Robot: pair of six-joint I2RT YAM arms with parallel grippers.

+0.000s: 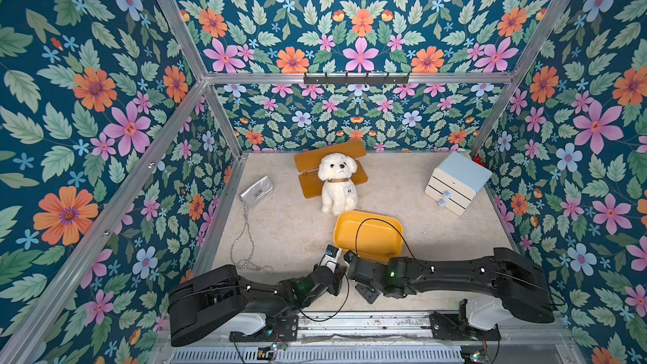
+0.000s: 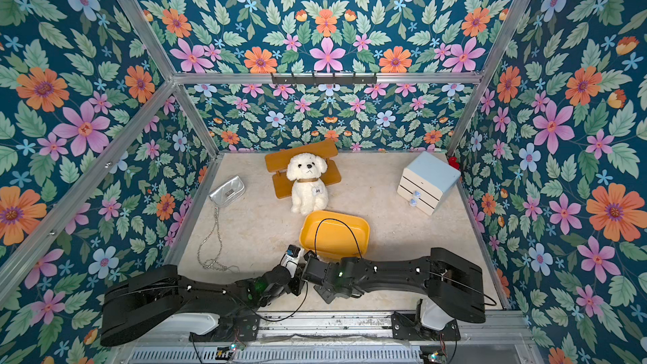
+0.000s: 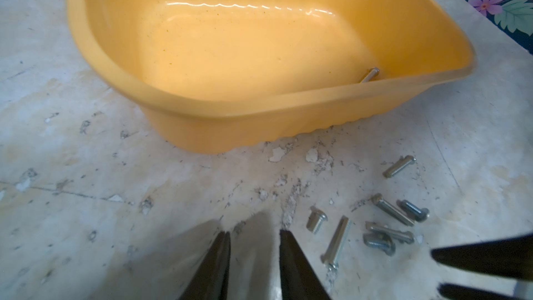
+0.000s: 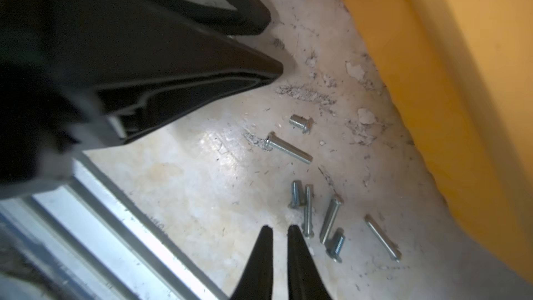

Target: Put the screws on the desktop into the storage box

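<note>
The yellow storage box (image 3: 266, 50) stands at the front middle, with a screw (image 3: 367, 75) inside. Several loose screws (image 3: 336, 244) lie on the desktop just outside it, some long, some short, including one apart (image 4: 382, 236). My left gripper is low beside the box, left of the screws in its wrist view, part open with nothing between its fingers. My right gripper hangs over the desktop by the screws, slightly open and empty. Both top views largely hide the screws behind the arms.
A white toy dog (image 1: 339, 185) sits in front of brown boards (image 1: 313, 155), behind the box. A small drawer cabinet (image 1: 458, 178) stands back right; a silver bag (image 1: 256, 192) with chain lies left. Bare desktop shows on both sides. A metal rail (image 2: 303, 318) edges the front.
</note>
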